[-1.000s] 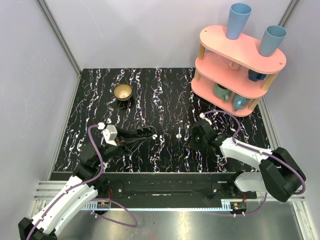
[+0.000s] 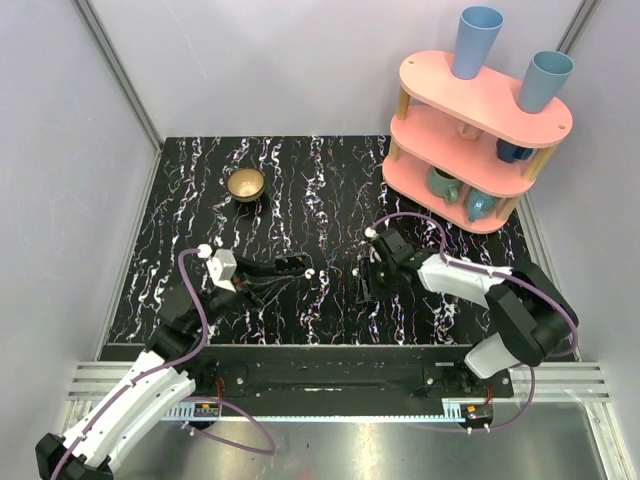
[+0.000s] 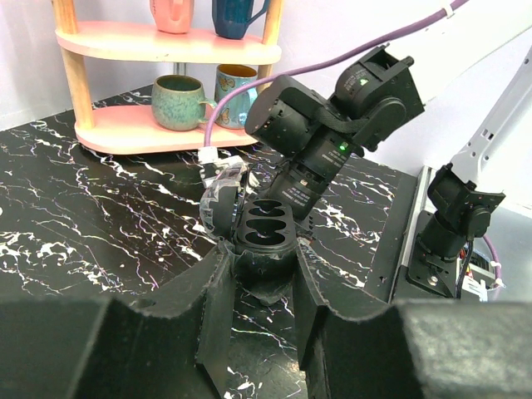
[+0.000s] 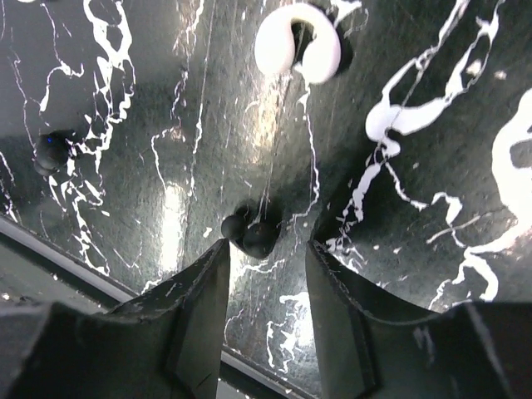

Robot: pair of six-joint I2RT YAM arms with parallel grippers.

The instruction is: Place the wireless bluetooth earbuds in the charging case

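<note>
A black charging case (image 3: 265, 218) with its clear-edged lid raised is in my left gripper. Round dark wells show in its top. In the top view the case (image 2: 291, 265) is off the left arm's tip, over the middle of the table. My right gripper points down at the table, its fingers apart and empty. Just past its left fingertip lies a small black two-lobed piece, seemingly an earbud (image 4: 250, 236). A white C-shaped piece (image 4: 298, 40), perhaps the other earbud, rests farther off. The right gripper (image 2: 367, 281) hides the black piece from the top view.
A dark round object (image 4: 51, 153) is on the table at the left of the right wrist view. A gold bowl (image 2: 246, 184) stands at the back left. The pink shelf (image 2: 487, 98) with cups fills the back right. Between them the black marbled table is bare.
My right arm has swung left, bringing its gripper over the table's middle, and its fingers now show apart. The left arm and the case have stayed where they were.
</note>
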